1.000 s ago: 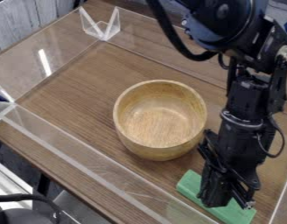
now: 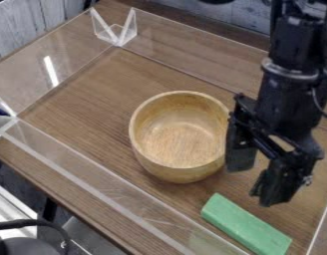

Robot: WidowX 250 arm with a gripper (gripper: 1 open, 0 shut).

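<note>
My black gripper (image 2: 266,159) hangs at the right over the wooden table, its fingers pointing down and apart, open. It stands just right of a tan wooden bowl (image 2: 179,125), which looks empty. A green rectangular block (image 2: 245,225) lies at the front right, below the gripper and uncovered.
A small clear container (image 2: 115,28) stands at the back left. The table (image 2: 73,110) is otherwise bare left of the bowl. Dark cables or hardware (image 2: 20,244) show at the lower left corner, beyond the table's edge.
The gripper has risen from low over the green block, moving up and away from it to beside the bowl. The block lies in view, apart from the gripper.
</note>
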